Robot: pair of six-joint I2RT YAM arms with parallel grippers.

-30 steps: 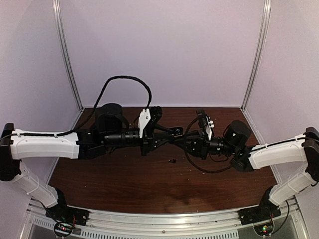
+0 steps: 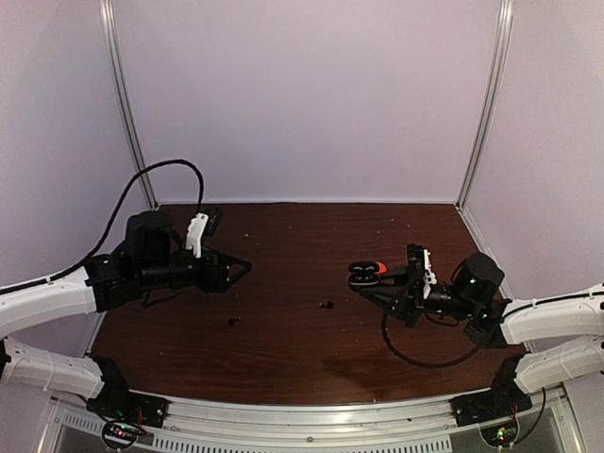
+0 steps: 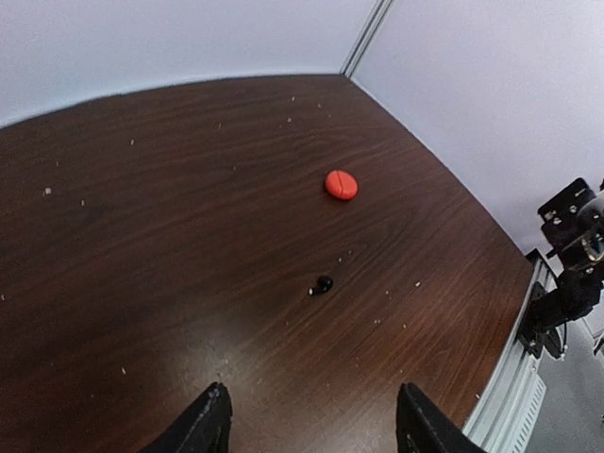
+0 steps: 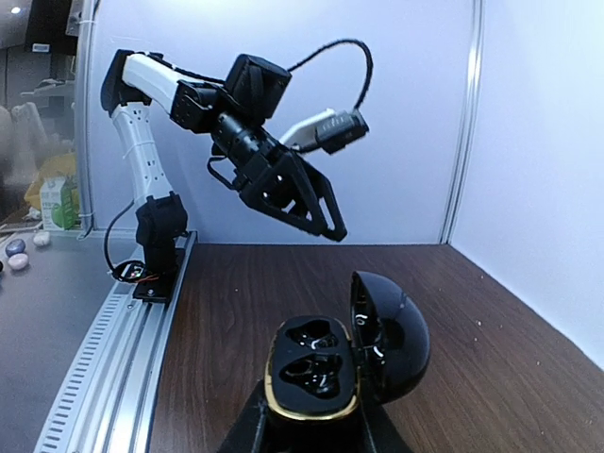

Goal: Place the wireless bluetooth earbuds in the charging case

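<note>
A black charging case [image 2: 362, 276] with its lid open is held up by my right gripper [image 2: 379, 287], shut on its lower part. Seen from the right wrist, the case's two wells [image 4: 313, 357] show no earbud and the lid [image 4: 394, 335] stands up beside them. One small black earbud [image 2: 327, 304] lies on the table between the arms; it is also the dark earbud [image 3: 323, 284] in the left wrist view. Another small dark piece, seemingly the second earbud [image 2: 233, 322], lies below my left gripper [image 2: 247, 267], which is open and empty, well apart from the case.
A red disc [image 3: 341, 185] lies on the brown table [image 3: 170, 245], partly hidden behind the case from above. Walls enclose the table's back and sides. Much of the tabletop is bare.
My left gripper was up against the case and has drawn back left. The small dark piece now below it was not visible a second ago. The case and right gripper have moved right and slightly nearer the front.
</note>
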